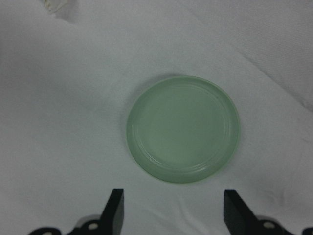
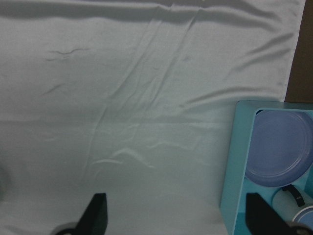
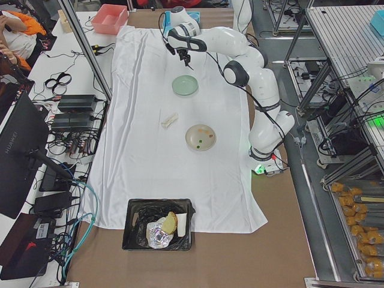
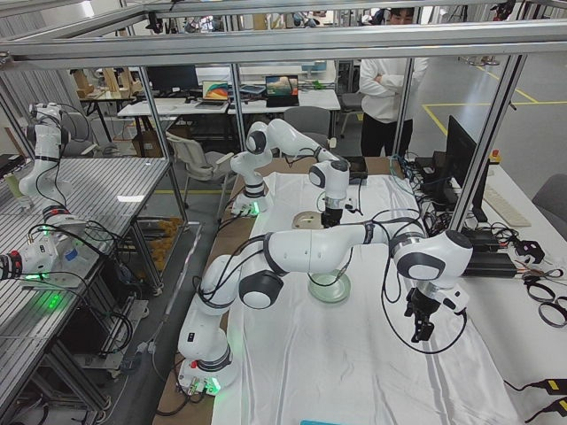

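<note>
A green plate lies flat on the white cloth. My left gripper is open above and beside it, with nothing between the fingers. My right gripper stands open over the cloth beside a blue bin, which holds a blue plate and a mug.
A beige plate with small green pieces and a pale small item lie mid-cloth. A black lined bin with food and foil sits at one end. Cables and electronics line the side table.
</note>
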